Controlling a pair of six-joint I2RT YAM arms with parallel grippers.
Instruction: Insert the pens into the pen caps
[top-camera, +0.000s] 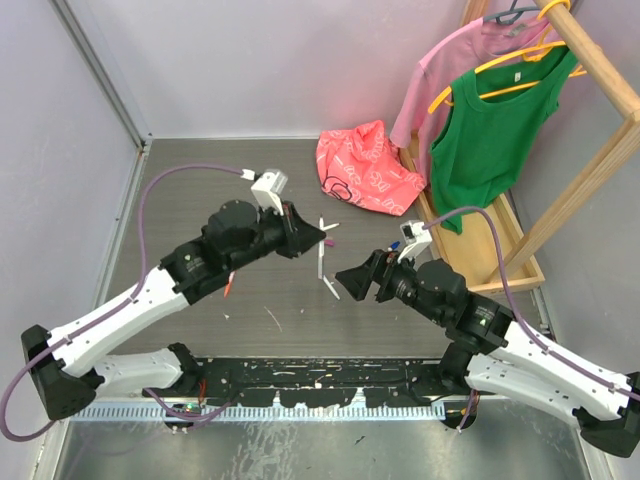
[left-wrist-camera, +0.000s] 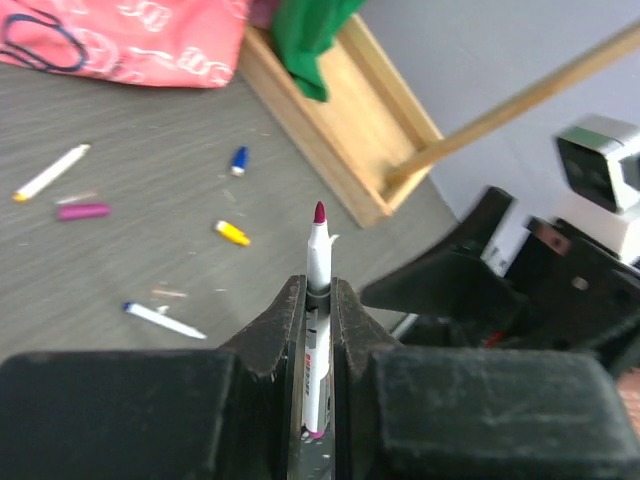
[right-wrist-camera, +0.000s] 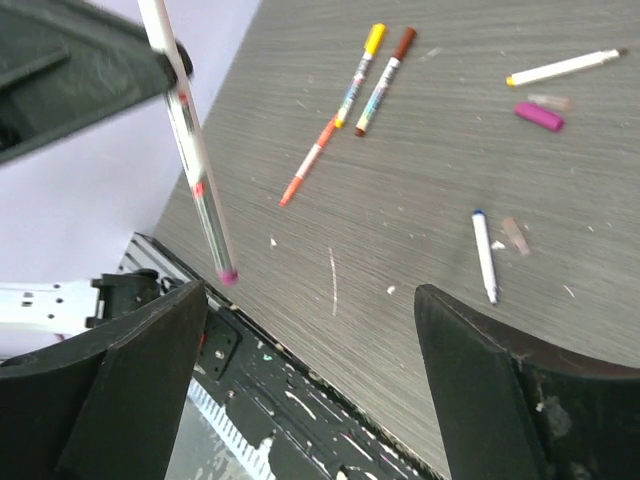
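My left gripper (top-camera: 316, 236) is raised at the centre, shut on an upright white pen (left-wrist-camera: 318, 259) with a red tip at its top. My right gripper (top-camera: 363, 276) stands open close by to the right, its fingers below and beside the held pen. On the floor lie a white pen with blue end (right-wrist-camera: 483, 255), a white pen with yellow end (left-wrist-camera: 51, 172), a purple cap (right-wrist-camera: 539, 115), a yellow cap (left-wrist-camera: 232, 232), a blue cap (left-wrist-camera: 239, 161), and orange (right-wrist-camera: 309, 160), brown and yellow pens.
A pink patterned cloth (top-camera: 365, 165) lies at the back. The wooden rack (top-camera: 530, 270) with hanging clothes occupies the right side. The left part of the grey floor (top-camera: 170, 250) is mostly clear.
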